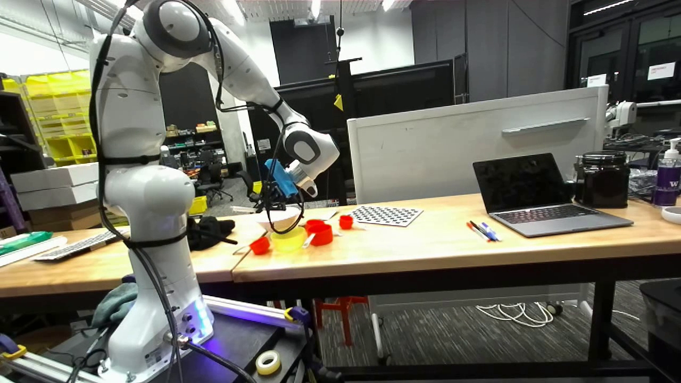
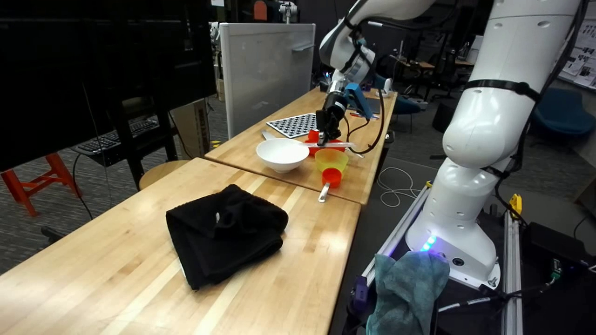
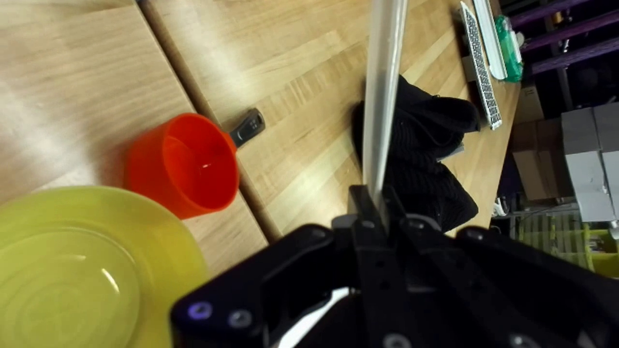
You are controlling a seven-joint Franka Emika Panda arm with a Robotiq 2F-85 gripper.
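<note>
My gripper is shut on a pale, translucent stick-like handle (image 3: 384,87), which extends up the wrist view; what lies at its other end is hidden. In exterior view 2 the gripper (image 2: 327,138) is above the cups, beside the white bowl (image 2: 279,154), with the handle (image 2: 335,144) roughly level. A yellow bowl (image 3: 87,261) and a red measuring cup (image 3: 183,165) lie on the table below. In exterior view 1 the white bowl (image 1: 268,221) is partly covered by a loop of cable.
More red measuring cups (image 1: 322,234) stand beside the yellow bowl, with a checkered board (image 1: 386,215) behind. A black cloth (image 2: 229,231) lies on the near table in exterior view 2. At the far right sit pens and a laptop (image 1: 562,214); the table before them is mostly bare.
</note>
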